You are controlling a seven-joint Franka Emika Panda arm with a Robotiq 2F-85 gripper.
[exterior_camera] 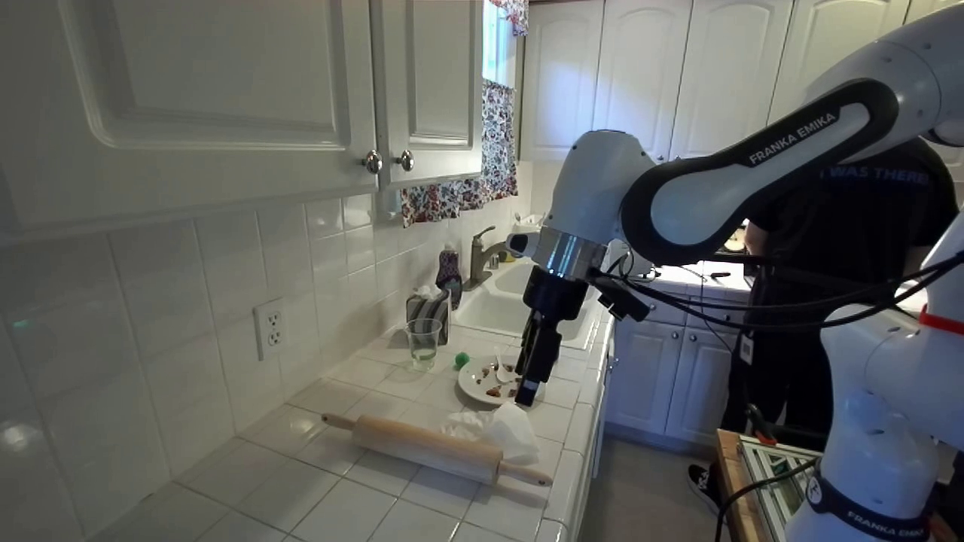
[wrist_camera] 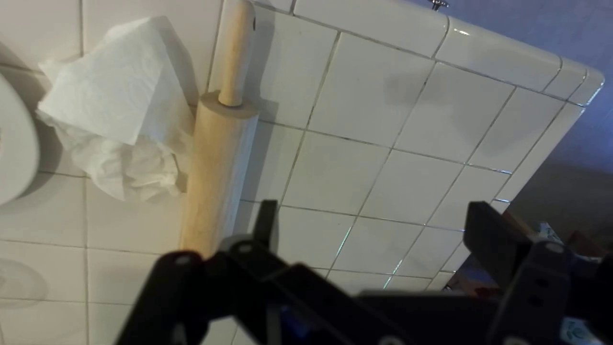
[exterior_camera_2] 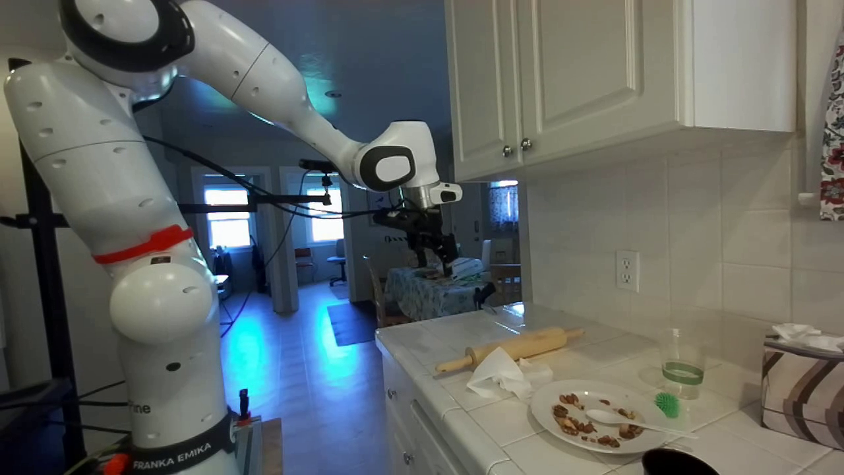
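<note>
In the wrist view my gripper stands open, its two dark fingers far apart and only bare tile showing beyond the gap. It hangs in the air above the counter, as exterior view 2 shows, where the gripper (exterior_camera_2: 451, 273) is clear of every object. A wooden rolling pin (wrist_camera: 215, 172) lies just left of the gripper in the wrist view, its lower end hidden behind the gripper. Crumpled white paper towels (wrist_camera: 118, 97) lie beside the pin. Farther along sits a white plate (exterior_camera_2: 546, 408) with brown food pieces (exterior_camera_2: 573, 423) and a white plastic spoon (exterior_camera_2: 633, 421).
A clear cup (exterior_camera: 422, 343), a green spiky ball (exterior_camera_2: 666, 404) and a striped tissue box (exterior_camera_2: 803, 388) stand near the wall. A dark round container (exterior_camera_2: 676, 463) is at the bottom edge. Tile (wrist_camera: 345, 166) beyond the pin is free up to the counter edge.
</note>
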